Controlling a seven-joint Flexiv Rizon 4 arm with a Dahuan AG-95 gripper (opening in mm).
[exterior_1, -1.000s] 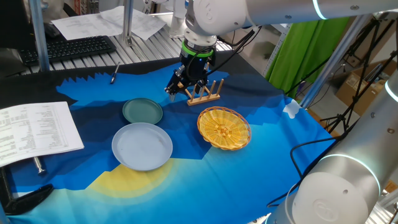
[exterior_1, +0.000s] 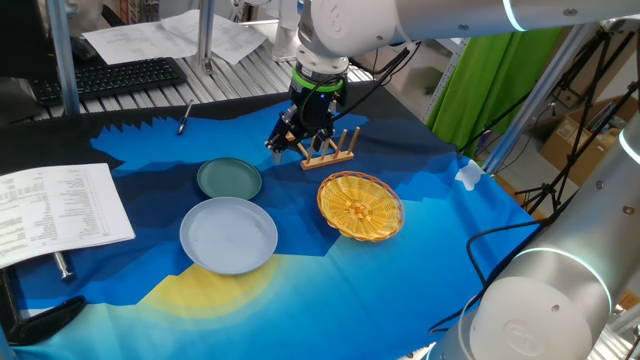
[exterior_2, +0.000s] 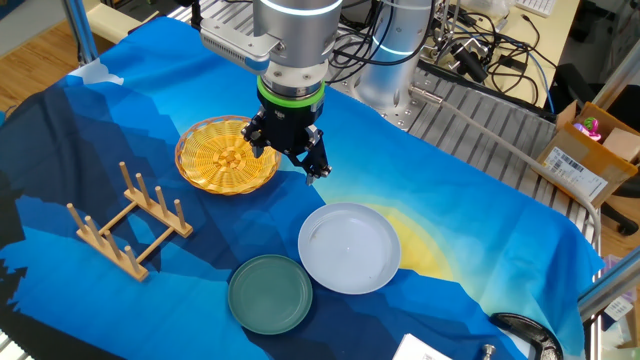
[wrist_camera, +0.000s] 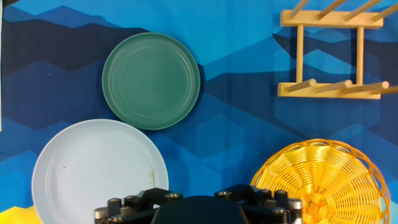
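Note:
My gripper (exterior_2: 286, 165) hangs in the air above the table, its fingers spread apart and nothing held between them. In the wrist view the fingertips show at the bottom edge, with a gap between. A green plate (wrist_camera: 151, 81) lies flat and empty on the blue cloth. Close beside it is a larger pale grey plate (wrist_camera: 99, 171), also empty. The round yellow wicker basket (exterior_2: 228, 156) has nothing in it. A wooden dish rack (wrist_camera: 330, 55) with upright pegs holds no plate; in exterior view 1 my gripper partly covers it.
Printed papers (exterior_1: 65, 215) and a black clamp (exterior_1: 40, 320) occupy one side of the table. A pen (exterior_1: 185, 118) lies near the keyboard (exterior_1: 110, 80). Bare cloth (wrist_camera: 224, 118) separates the plates from the rack and basket.

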